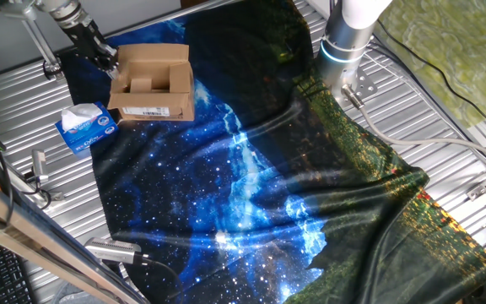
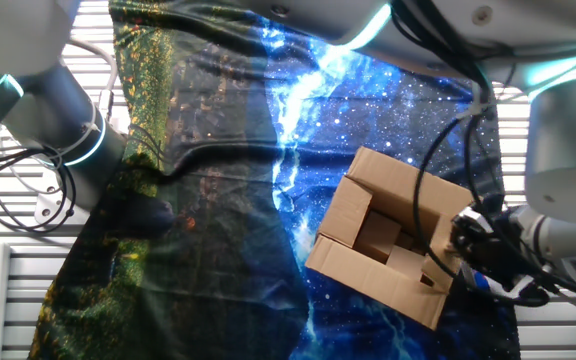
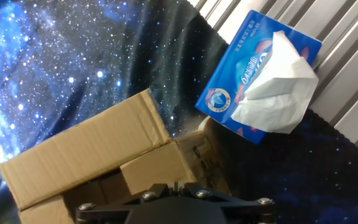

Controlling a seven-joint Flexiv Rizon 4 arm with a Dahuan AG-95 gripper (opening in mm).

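An open cardboard box (image 1: pixel 155 111) with raised flaps rests on the dark galaxy-print cloth. In the wrist view, part of that box (image 3: pixel 92 146) fills the lower left, with one side flap (image 3: pixel 202 158) just beyond the fingers. My gripper comes in at the bottom centre, its fingertips close together and nothing visible between them; it looks shut. From exterior view 1, the gripper (image 1: pixel 113 69) is at the box's left flap. Whether it touches the cardboard cannot be made out. Cables and the arm partly cover the box (image 2: pixel 378 280) in exterior view 2.
A blue tissue box (image 1: pixel 87 131) with a white tissue sticking out stands beside the cardboard box, at the cloth's edge. A silver-grey device with a black cable (image 1: pixel 114 250) lies near the cloth's lower left. The wrinkled cloth (image 1: pixel 226 186) is bare across its middle.
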